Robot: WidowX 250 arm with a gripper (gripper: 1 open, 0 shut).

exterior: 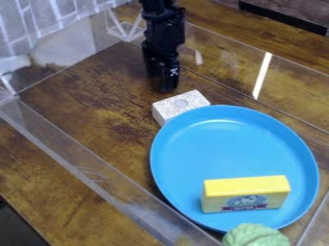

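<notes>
My black gripper [161, 65] hangs at the top centre of the camera view, low over the wooden floor of a clear-walled tray, behind a white speckled block [180, 105]. Its fingers are dark and small against the shadow, so I cannot tell whether they are open or shut. The block lies just behind a blue plate [193, 154], on which a yellow box [244, 192] with a printed label rests near the front right. A green leafy object [255, 237] is at the bottom edge, in front of the plate.
Transparent tray walls [52, 133] run round the work area. The wooden surface left of the block and plate is clear. A white tiled wall [64, 24] stands at the back left.
</notes>
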